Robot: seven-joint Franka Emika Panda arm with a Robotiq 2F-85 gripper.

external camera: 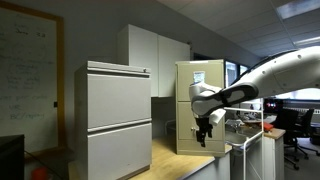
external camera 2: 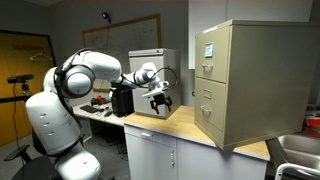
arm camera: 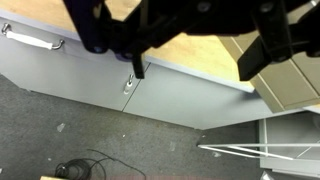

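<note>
My gripper (external camera: pixel 205 134) hangs in front of the beige filing cabinet (external camera: pixel 200 82), near the height of the wooden countertop (external camera: pixel 165 158). Exterior view 2 has the gripper (external camera 2: pixel 160 105) over or near the counter's front edge, left of the beige cabinet (external camera 2: pixel 275 80). From the wrist, the gripper is open, its dark fingers spread wide with nothing between them. Below it lie the countertop (arm camera: pixel 195 52) and grey base-cabinet fronts (arm camera: pixel 175 103), with a pale handle (arm camera: pixel 32 40) at upper left.
A light grey drawer cabinet (external camera: pixel 117 108) stands on the counter's other end. White wall cabinets (external camera: pixel 155 60) hang behind. A white wire rack (arm camera: pixel 265 150) is at the lower right of the wrist view, and cables (arm camera: pixel 90 162) lie on the floor. Mid-counter is clear.
</note>
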